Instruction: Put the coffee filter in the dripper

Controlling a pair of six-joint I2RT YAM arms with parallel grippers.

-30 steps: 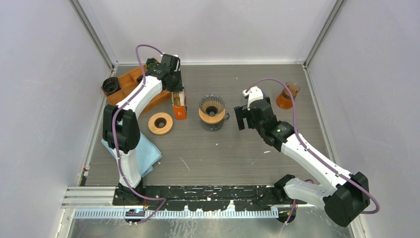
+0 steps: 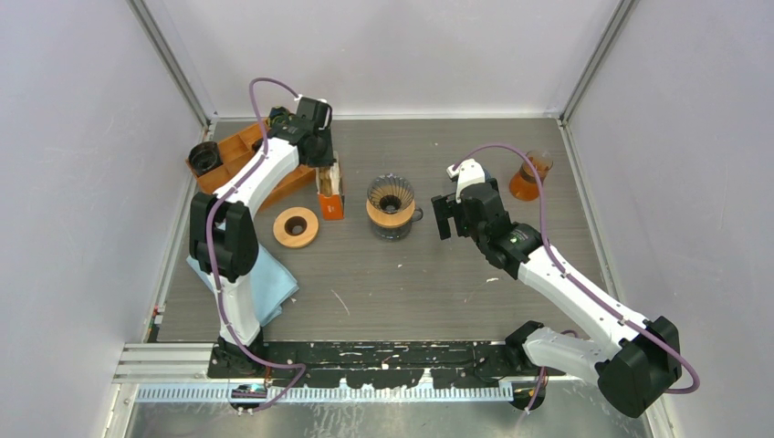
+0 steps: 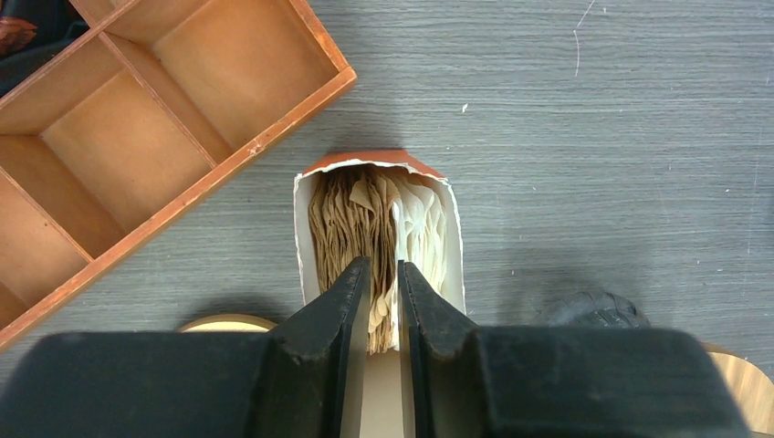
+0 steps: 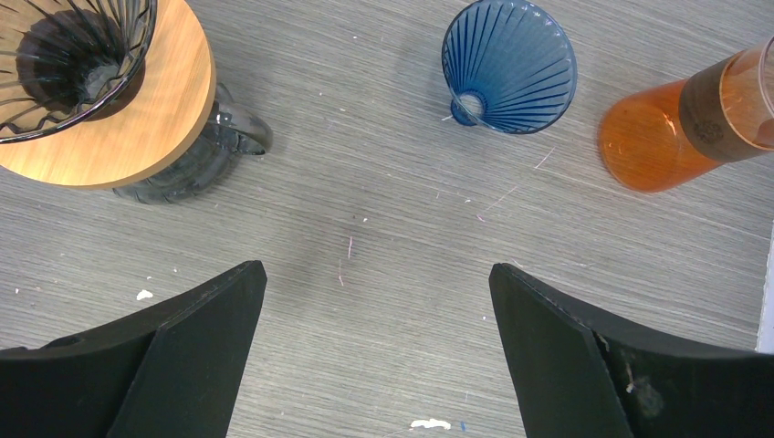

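Observation:
Brown coffee filters and white ones stand packed upright in an orange-and-white box. Over the box's near end, my left gripper is part open, a narrow gap between its fingertips. Brown filter edges show through that gap; whether any lie between the fingers is unclear. The clear ribbed dripper, with its wooden collar, sits on a dark glass server to the right of the box. Further right, my right gripper is wide open and empty above bare table.
A wooden compartment tray lies close beside the filter box. There is a wooden ring stand in front of it, and a blue cloth. To the right are a blue dripper and an amber carafe. The front middle table is clear.
My left gripper has shifted very slightly toward the back of the table over the box. The right arm, dripper and box stay where they were.

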